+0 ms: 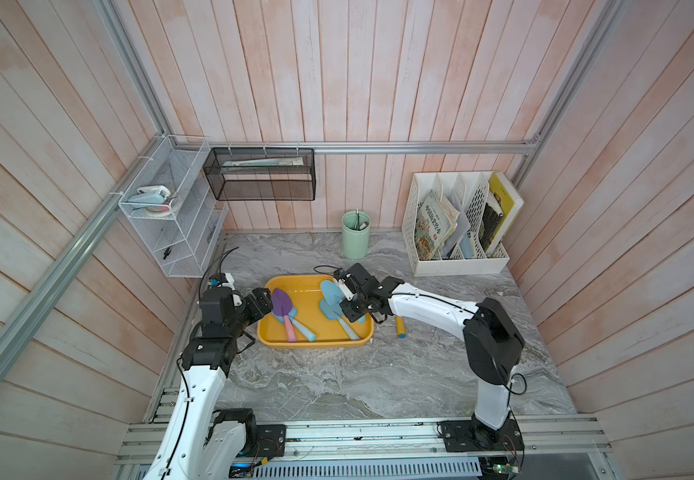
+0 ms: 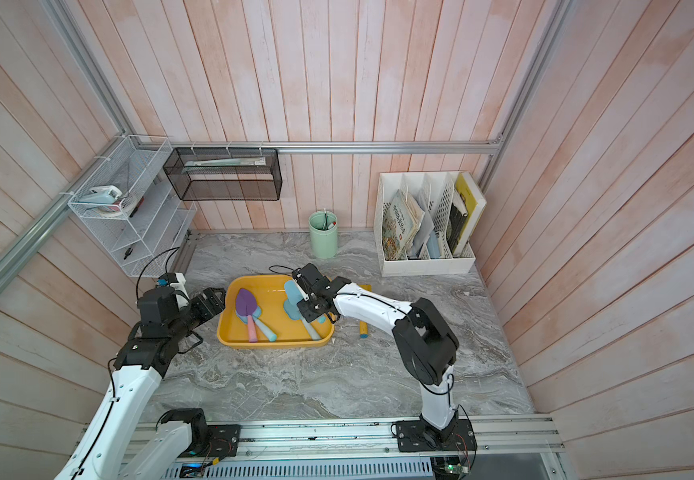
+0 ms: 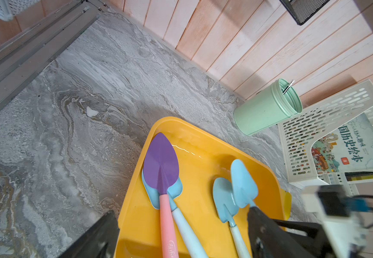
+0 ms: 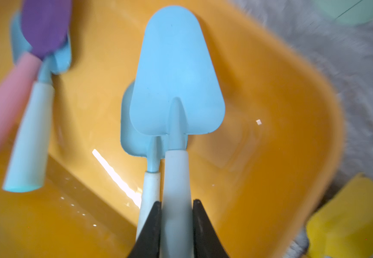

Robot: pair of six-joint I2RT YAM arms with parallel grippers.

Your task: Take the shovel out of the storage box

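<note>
The yellow storage box holds a purple shovel with a pink handle over a light-blue one at its left, and two light-blue shovels at its right. My right gripper is shut on the upper blue shovel by its pale handle, the blade raised over the other blue shovel. My left gripper hangs at the box's left end; its fingers are open.
A mint cup stands behind the box, a white file holder with books at the back right. A yellow object lies right of the box. The counter in front is clear.
</note>
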